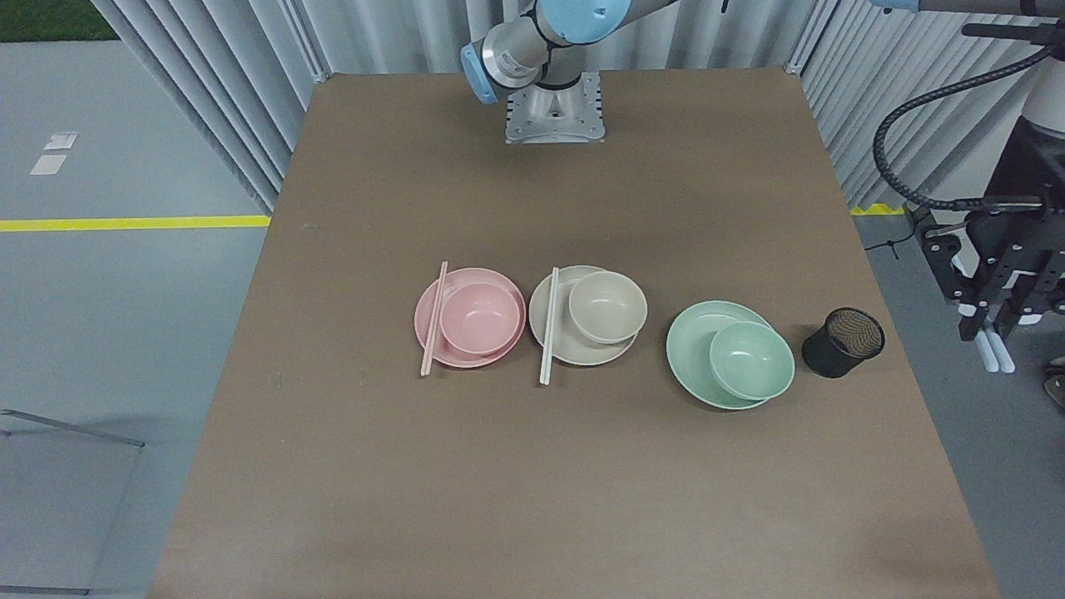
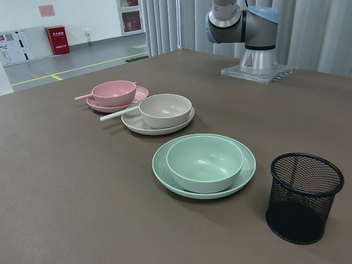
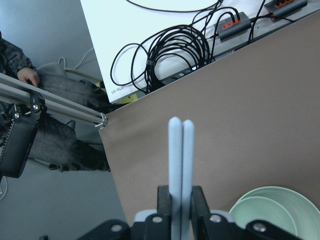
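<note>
My gripper (image 1: 993, 344) hangs past the table's right edge in the front view; in the wrist view its two pale fingers (image 3: 181, 131) are together, nothing visible between them. To its left on the table (image 1: 599, 479) stand a black mesh cup (image 1: 841, 344), a green bowl (image 1: 750, 359) on a green plate (image 1: 694, 329), a white bowl (image 1: 606, 304) on a white plate with white chopsticks (image 1: 551, 324), and a pink bowl (image 1: 480, 318) on a pink plate with pink chopsticks (image 1: 435, 318).
My own arm (image 1: 554, 110) stands at the table's back. The front and back of the tabletop are clear. The wrist view shows a white surface (image 3: 100, 20) with coiled cables, a metal rail (image 3: 65, 105) and a seated person's legs beside the table edge.
</note>
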